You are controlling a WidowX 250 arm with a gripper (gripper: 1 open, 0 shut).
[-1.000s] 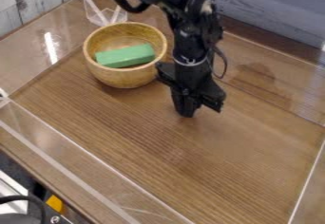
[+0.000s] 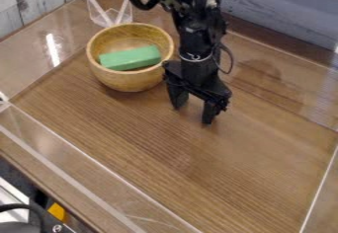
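My black robot arm hangs down from the top centre, its gripper (image 2: pixel 196 97) low over the wooden table (image 2: pixel 158 168), just right of a wooden bowl (image 2: pixel 129 79). The two dark fingers are spread open; I make out nothing held between them. In the bowl lies a green block (image 2: pixel 129 57).
A white wire-like object (image 2: pixel 111 12) stands behind the bowl at the back left. The front and right of the table are clear. Walls border the back, and the table's left edge drops away at the lower left.
The gripper has shifted slightly up and left, nearer the bowl. The bowl and green block have not visibly moved.
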